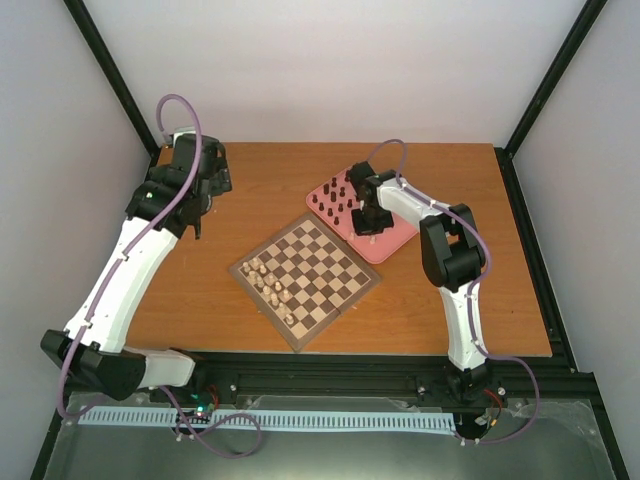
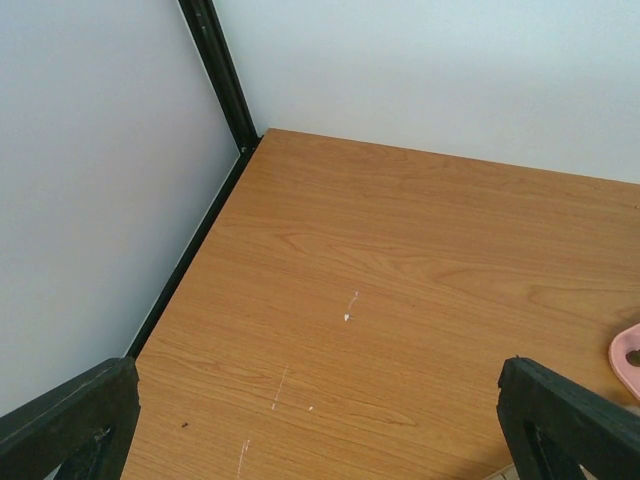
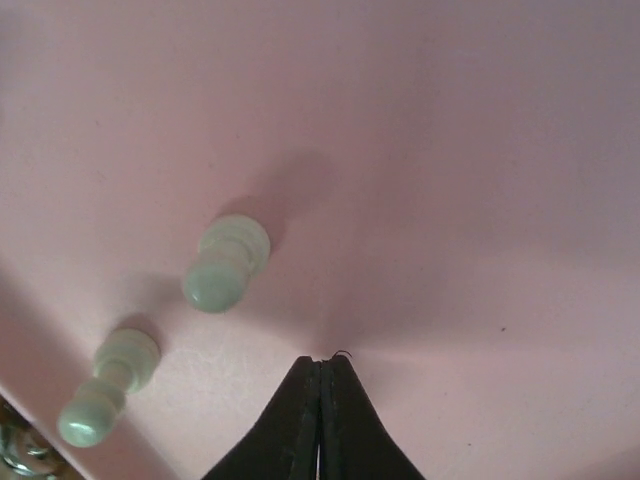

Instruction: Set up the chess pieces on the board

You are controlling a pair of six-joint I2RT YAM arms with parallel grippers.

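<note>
The chessboard lies turned diagonally on the table, with several white pieces along its lower-left side. Several black pieces stand on the pink tray. My right gripper is low over that tray, its fingertips together with nothing visible between them. Two pale pawn-like pieces stand to its left in the right wrist view. My left gripper is raised over the table's left side, fingers wide apart and empty, facing bare wood.
The table's left part is clear, bordered by the wall and dark frame. The wood to the right of the board, near the front edge, is also free.
</note>
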